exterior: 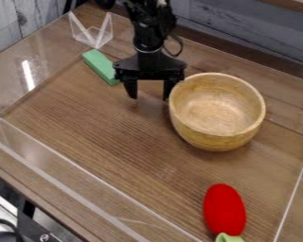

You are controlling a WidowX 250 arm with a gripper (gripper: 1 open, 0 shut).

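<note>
The black robot gripper (149, 76) hangs over the back middle of the wooden table, open, with its fingers spread left and right. A large tan bowl (218, 112) sits just right of it. A green block (98, 64) lies to its left, close to the left finger. Whether the fingers touch the bowl or block is hard to tell.
A red oval object (225, 208) with a green end lies at the front right. A clear plastic item (91, 28) stands at the back left. The front middle and left of the table (91, 151) are bare.
</note>
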